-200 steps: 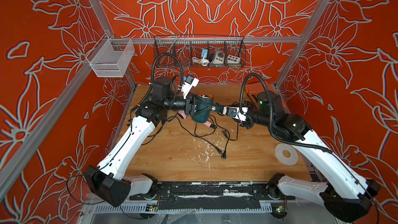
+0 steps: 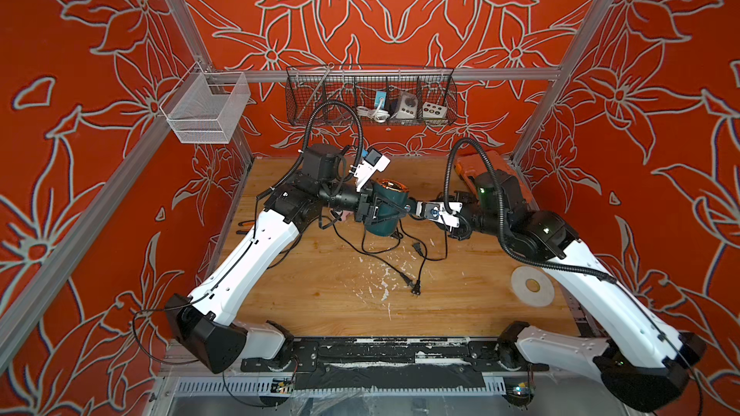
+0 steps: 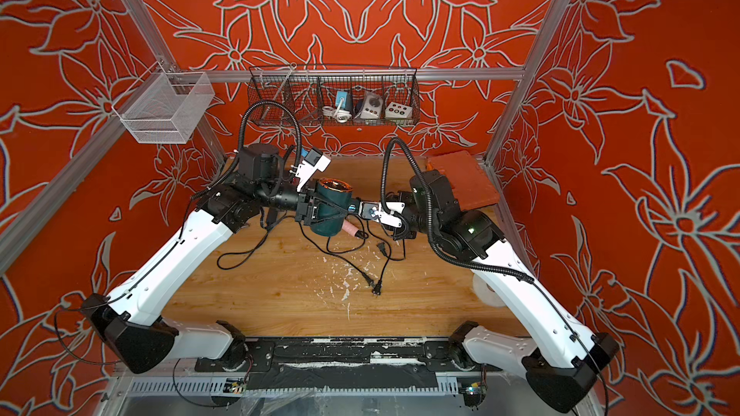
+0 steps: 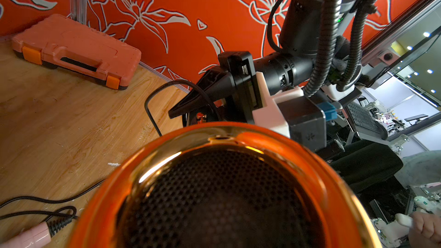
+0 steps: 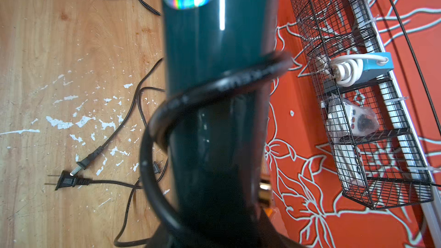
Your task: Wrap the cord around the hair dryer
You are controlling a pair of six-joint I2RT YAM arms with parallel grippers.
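The dark teal hair dryer (image 2: pixel 384 223) is held above the table, with my left gripper (image 2: pixel 391 206) shut on its barrel. In the left wrist view the dryer's round copper-orange rim (image 4: pixel 220 131) and mesh fill the lower middle. A black cord (image 5: pixel 211 91) slants across the front of the teal handle (image 5: pixel 216 156) and loops down its left side in the right wrist view. My right gripper (image 2: pixel 414 208) is close against the dryer from the right. Only dark edges of it show beside the handle's lower end, so its closure is hidden.
Loose cables with plugs (image 5: pixel 75 179) lie on the wooden table below. A pink tool (image 4: pixel 29 236) rests there too. An orange case (image 4: pixel 78 50) stands at the back right and a white disc (image 2: pixel 532 286) at the right. The front of the table is mostly clear.
My left arm has moved right with the dryer. The right arm has hardly moved.
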